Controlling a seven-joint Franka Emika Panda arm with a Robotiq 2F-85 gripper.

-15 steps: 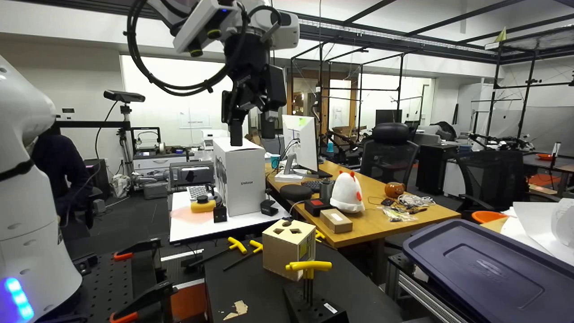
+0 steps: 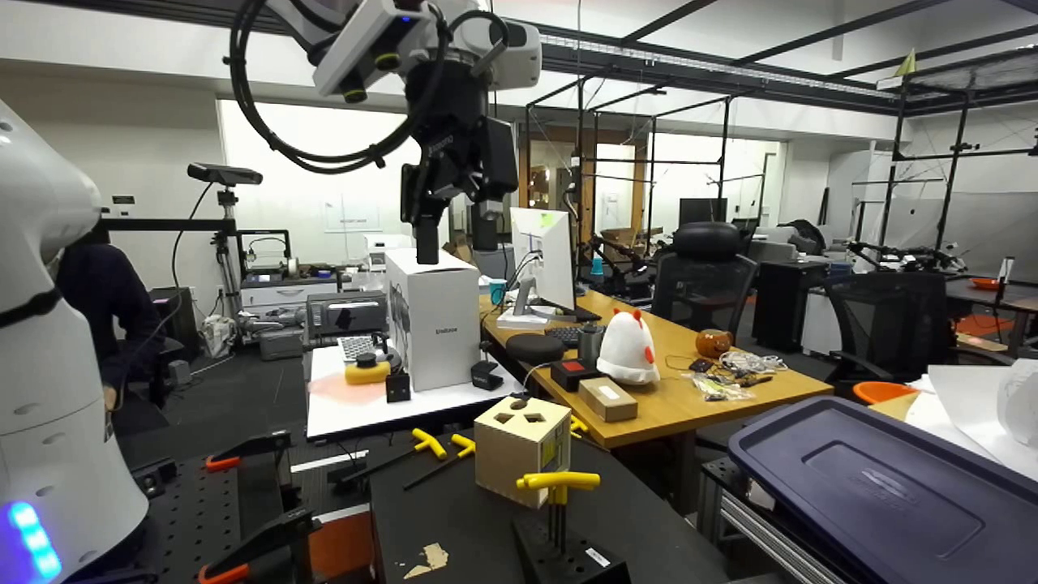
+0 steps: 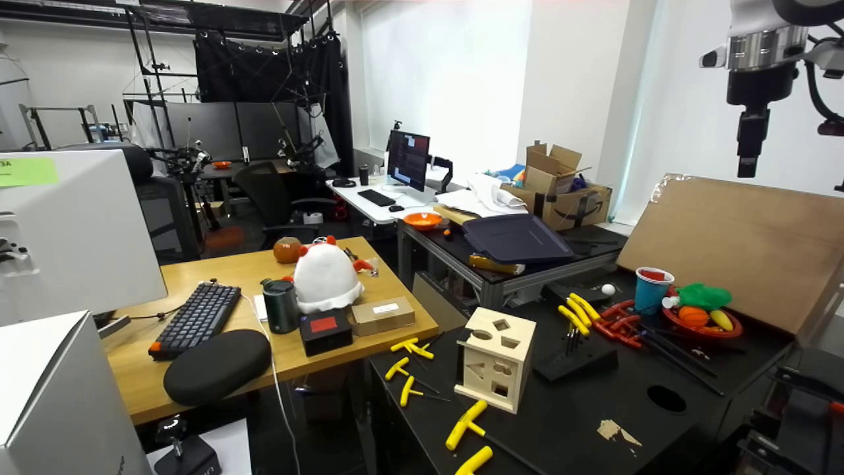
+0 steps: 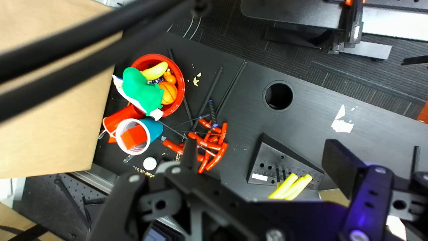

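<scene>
High above the black table, my gripper (image 2: 455, 238) stands open with nothing between its fingers. In the wrist view its two dark fingers (image 4: 340, 164) are spread wide over the table. Beneath it lies a black slanted holder (image 4: 277, 160) with yellow T-handled keys (image 4: 291, 186) standing in it. A wooden shape-sorter cube (image 3: 496, 360) sits upright on the table beside the holder. Several loose yellow-handled keys (image 3: 467, 425) lie near the table's edge. Red-handled keys (image 4: 208, 144) form a pile on the holder's other side.
A red bowl (image 4: 182, 94) with toy fruit and a blue cup (image 4: 154, 129) stand by a large cardboard sheet (image 3: 728, 245). A round hole (image 4: 279, 96) opens in the tabletop. Clear table surface surrounds the hole. A wooden desk (image 2: 671, 414) adjoins the table.
The arm and gripper look unmoved, and the table's objects lie as before. Only the person at the far left has shifted slightly.
</scene>
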